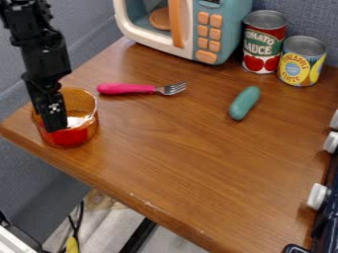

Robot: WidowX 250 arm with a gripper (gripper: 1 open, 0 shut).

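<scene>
The black arm's gripper point(50, 111) reaches down into a red-orange pot point(77, 133) at the left edge of the wooden table, over the pot's left part. Something white shows inside the pot. Whether the fingers are open or shut, or hold anything, is too small and dark to tell.
A pink fork point(132, 88) lies behind the pot, and a teal cylindrical object point(244, 103) lies right of centre. A toy microwave point(185, 25), a tomato can point(262, 49) and a yellow can point(301, 66) stand at the back. The table's middle and front are clear.
</scene>
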